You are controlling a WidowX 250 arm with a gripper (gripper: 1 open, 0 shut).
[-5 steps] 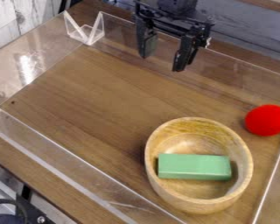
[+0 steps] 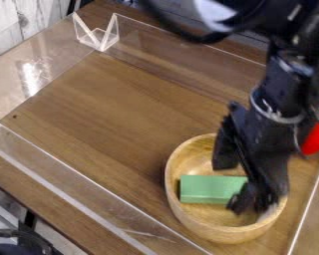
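Note:
My dark gripper (image 2: pixel 245 149) has its fingers spread open over the round wooden bowl (image 2: pixel 189 214) at the lower right, blurred and covering much of it. Inside the bowl lies a green block (image 2: pixel 205 188), partly hidden behind the fingers; I cannot tell whether they touch it. A red round object (image 2: pixel 313 138) shows at the right edge, mostly hidden behind the gripper.
The wooden table (image 2: pixel 96 120) is clear to the left and middle. A clear plastic piece (image 2: pixel 96 32) stands at the back left, and transparent rims run along the edges.
My gripper has come from the back of the table forward and down over the bowl, now covering part of the block and most of the red object.

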